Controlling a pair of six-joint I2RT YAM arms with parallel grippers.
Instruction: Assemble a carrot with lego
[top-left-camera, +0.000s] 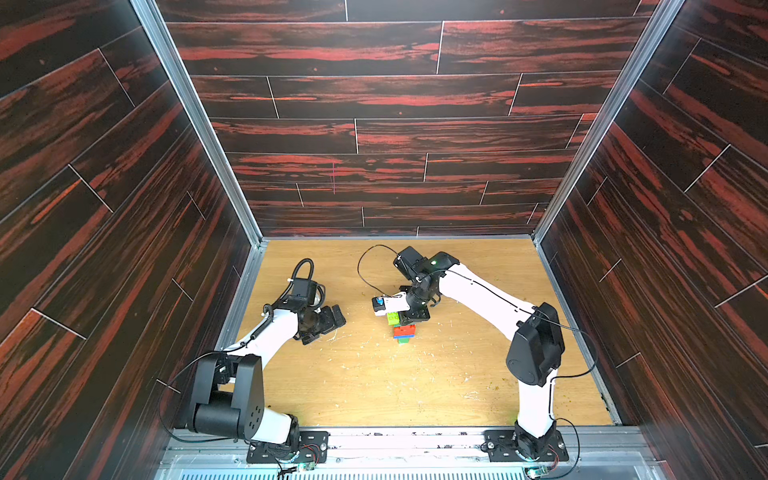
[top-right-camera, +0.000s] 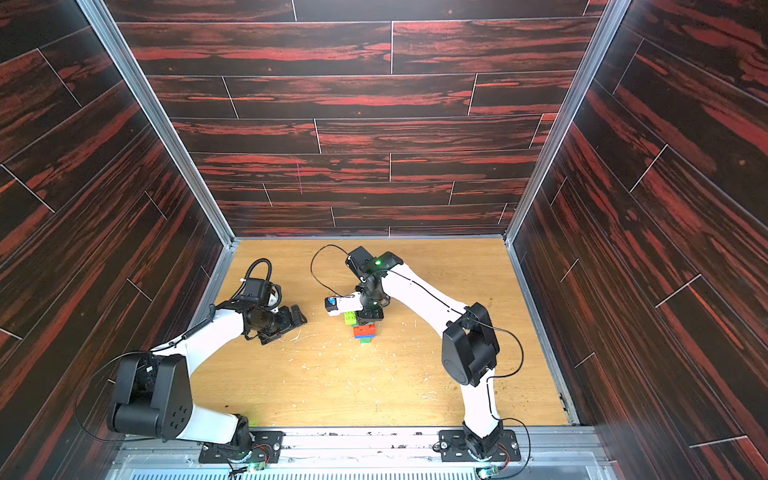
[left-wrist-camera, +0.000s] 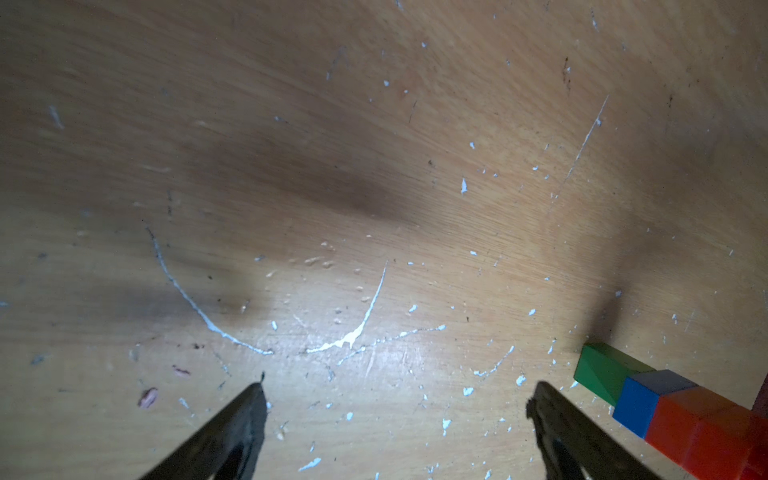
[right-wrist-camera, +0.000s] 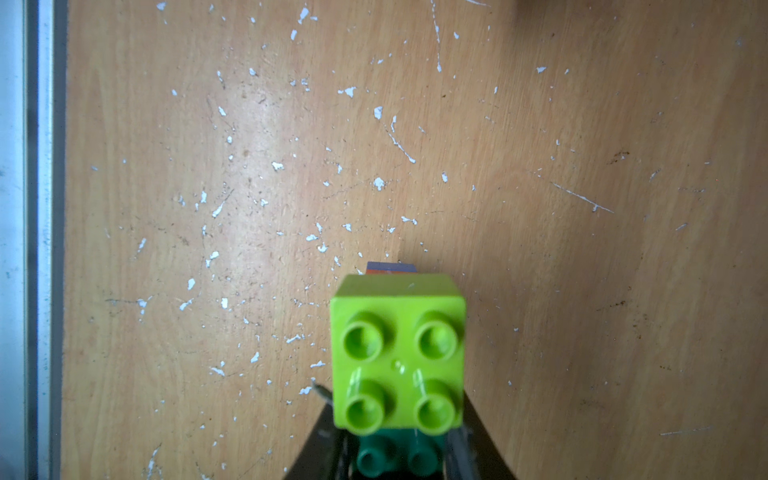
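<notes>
In the right wrist view a lime brick (right-wrist-camera: 397, 336) with several studs faces the camera. Behind it shows a dark green brick (right-wrist-camera: 400, 456), and my right gripper is shut on that one; whether the two are joined I cannot tell. A stack of green (left-wrist-camera: 608, 372), blue (left-wrist-camera: 640, 400) and red bricks (left-wrist-camera: 696, 424) appears in the left wrist view's lower right corner. From above, the red brick (top-left-camera: 404, 329) lies just in front of the right gripper, which hides part of the stack. My left gripper is open and empty, left of the stack.
Bare, scuffed tabletop (top-left-camera: 360, 384) lies in front of both grippers and to the far side. The right arm (top-left-camera: 488, 300) reaches across the table from the right. Dark walls enclose the back and sides.
</notes>
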